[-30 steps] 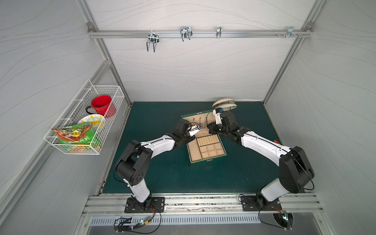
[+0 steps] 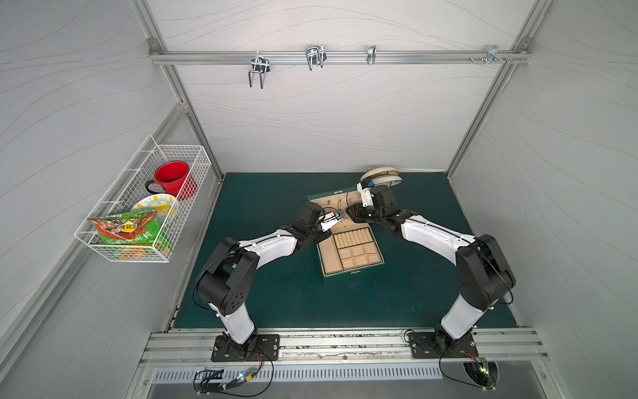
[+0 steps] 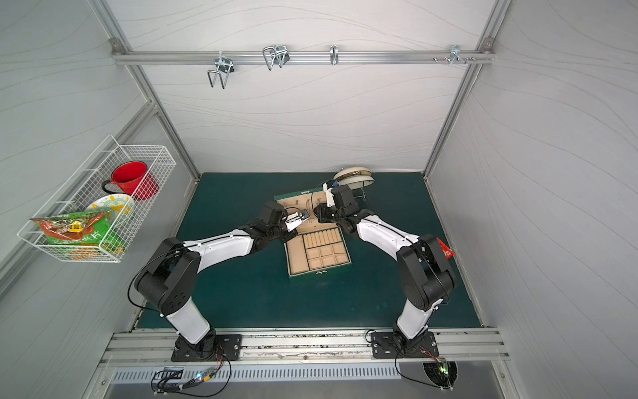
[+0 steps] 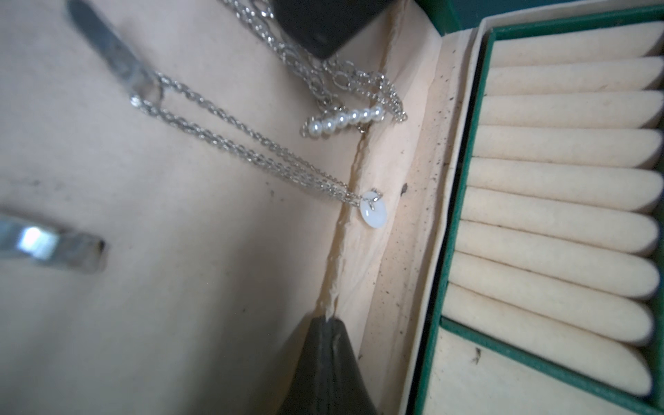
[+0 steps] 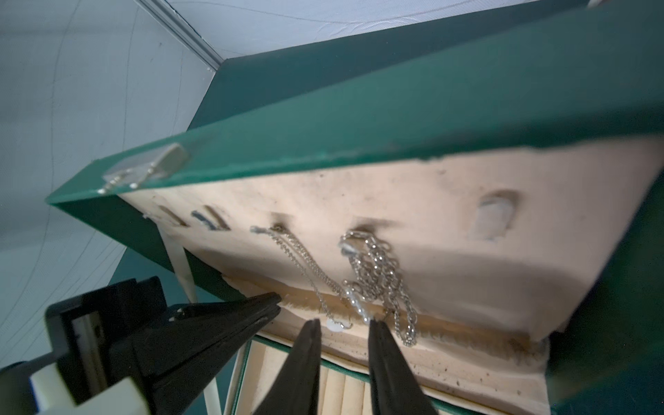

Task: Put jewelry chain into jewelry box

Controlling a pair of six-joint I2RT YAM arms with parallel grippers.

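Note:
The green jewelry box point(image 2: 352, 270) stands open, its beige-lined lid point(image 5: 429, 193) raised at the back. From lid hooks hang a thin silver chain with a white oval pendant point(image 4: 372, 209) and a bunched silver chain with a pearl bar point(image 4: 346, 120). My left gripper is shut near the fold at the lid's lower edge, below the pendant, with nothing showing between its fingers. Partly open, my right gripper is in front of the chains, the pearl bar showing beyond its gap. One dark right finger point(image 4: 328, 20) covers part of the bunched chain in the left wrist view.
Ring rolls point(image 4: 563, 207) and square compartments point(image 2: 359, 255) fill part of the box base; its left compartment point(image 2: 331, 258) is bare. An empty hook point(image 5: 494, 214) sits right of the chains. A round pale object point(image 2: 382, 174) stands behind the box.
My right arm has swung inward, its elbow coming left, and its gripper has shifted slightly left over the lid. The left arm stays where it was.

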